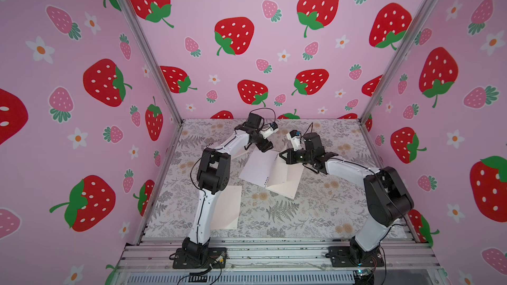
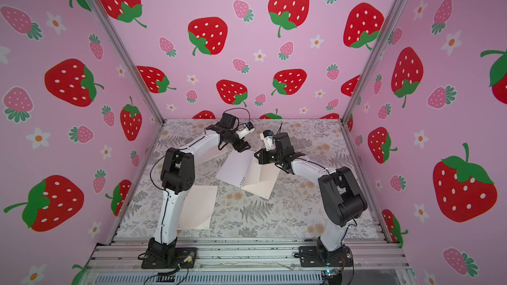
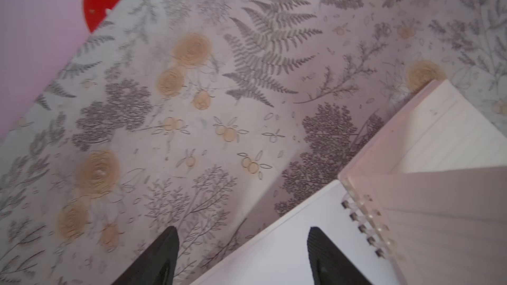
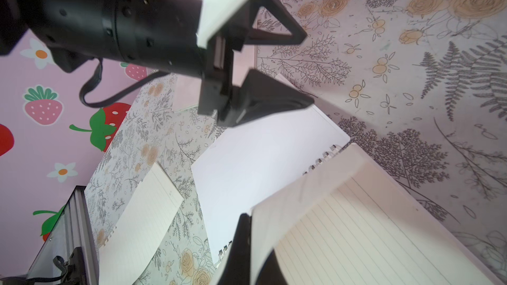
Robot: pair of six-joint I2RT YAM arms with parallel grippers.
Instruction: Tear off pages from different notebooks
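A spiral notebook lies open mid-table, its blank white side on the left and its cream lined page on the right. One page curves up from the spiral. My right gripper is shut on this raised page, the paper running between its fingers. Over the far end of the white side, my left gripper hangs with its fingers apart. In the left wrist view, its fingers frame only the notebook's edge and tablecloth, nothing held.
A cream lined sheet lies at the front left, partly under the left arm. Farther back, a pinkish paper or notebook is mostly hidden by that arm. Both grippers are close together. The patterned table is clear at the front right.
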